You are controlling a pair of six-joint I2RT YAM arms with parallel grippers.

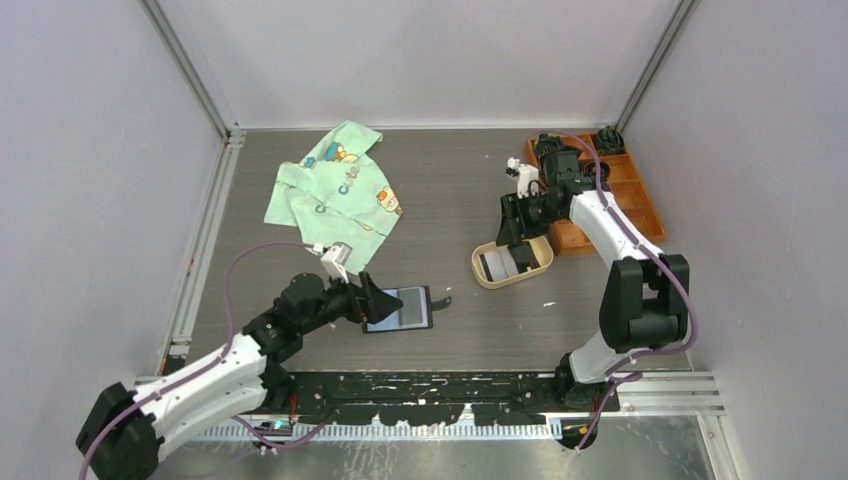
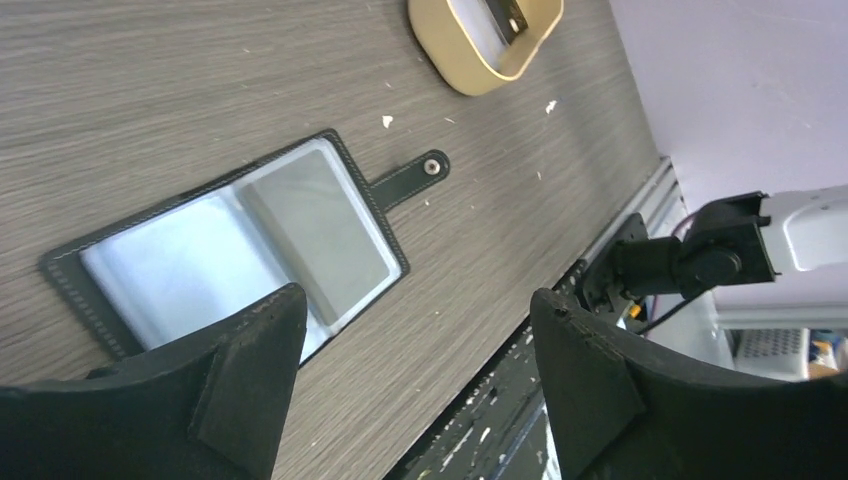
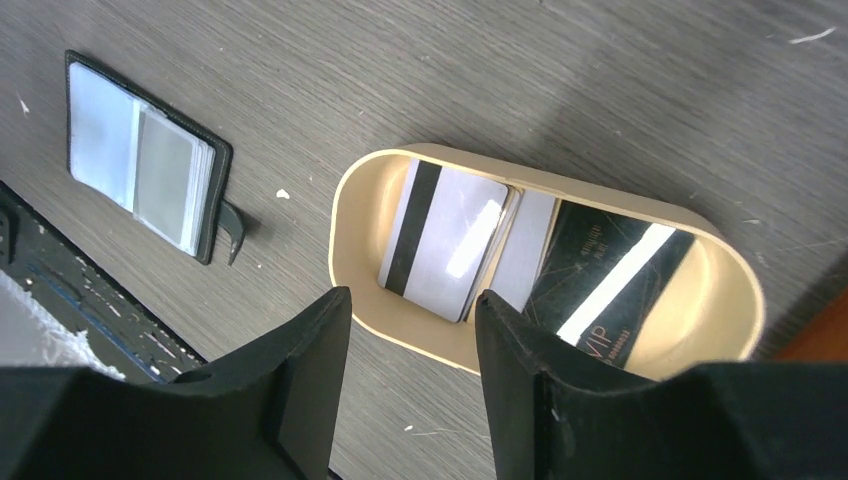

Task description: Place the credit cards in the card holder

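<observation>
The card holder (image 1: 398, 308) lies on the table, a dark folder with clear sleeves and a strap. My left gripper is open just above its left part, nothing between its fingers. A cream oval tray (image 1: 478, 272) holds several cards: a white card (image 3: 440, 240) with a black stripe, another pale one, and a black VIP card (image 3: 610, 280). My right gripper hangs over this tray with its fingers part open and apart from each other, nothing seen between them.
An orange compartment box (image 1: 630, 200) with coiled dark items stands at the back right, beside the tray. A mint patterned cloth (image 1: 330, 200) lies at the back left. Bare table separates the holder and tray.
</observation>
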